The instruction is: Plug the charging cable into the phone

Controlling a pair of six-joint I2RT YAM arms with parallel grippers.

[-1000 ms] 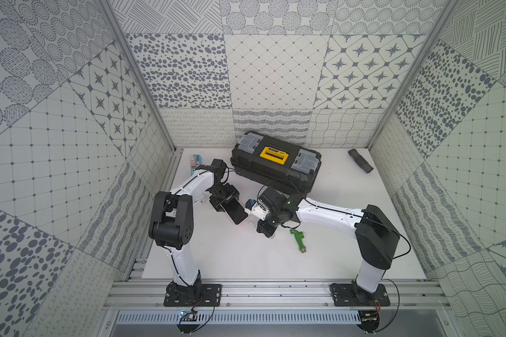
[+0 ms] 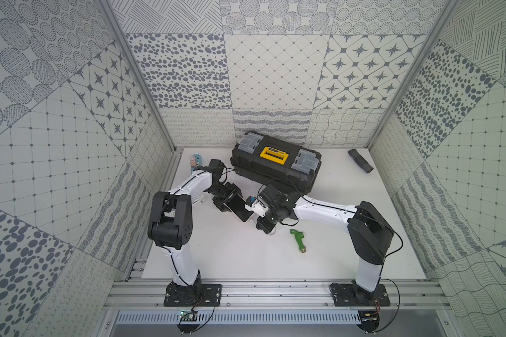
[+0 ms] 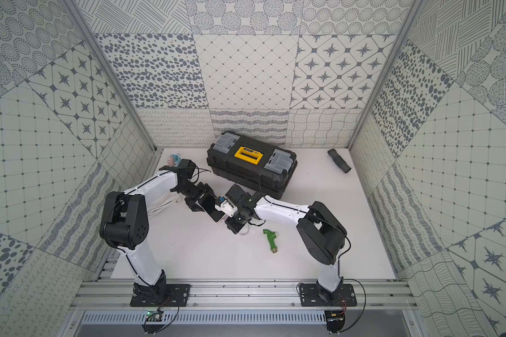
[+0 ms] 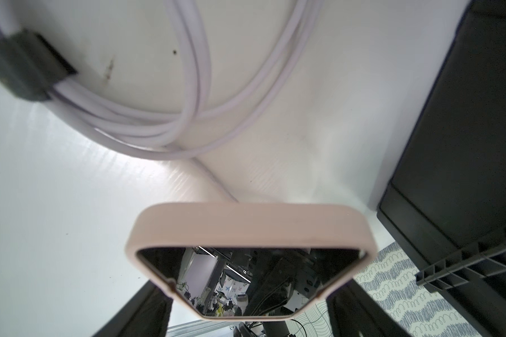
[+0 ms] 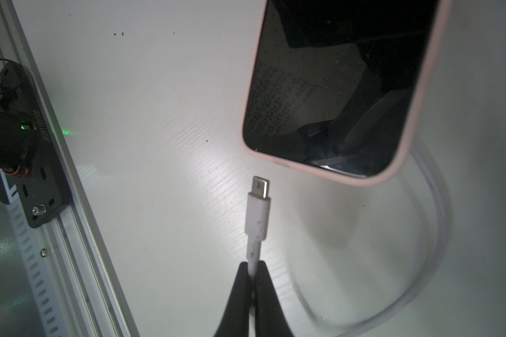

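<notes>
The phone point(image 5: 331, 95), dark-screened in a pale pink case, is held above the table by my left gripper, which is shut on its sides. In the left wrist view the phone point(image 4: 253, 224) appears end-on. My right gripper is shut on the white charging cable just behind its plug point(image 5: 257, 216). The metal tip points toward the phone's lower edge, near its left corner in the right wrist view, with a gap between them. The port cannot be seen. The cable's loop point(image 5: 438, 224) curves below the phone.
A black toolbox point(image 2: 275, 160) with a yellow handle stands behind the arms. A coil of white cable point(image 4: 146, 120) with a black strap lies under the left gripper. A green nozzle point(image 2: 299, 240) lies to the right; a dark cylinder point(image 2: 360, 161) is at the back right. The front table is clear.
The phone has shifted slightly to the right and turned a little in my left gripper's hold. My right arm has moved slightly, and its gripper remains close to the phone's end.
</notes>
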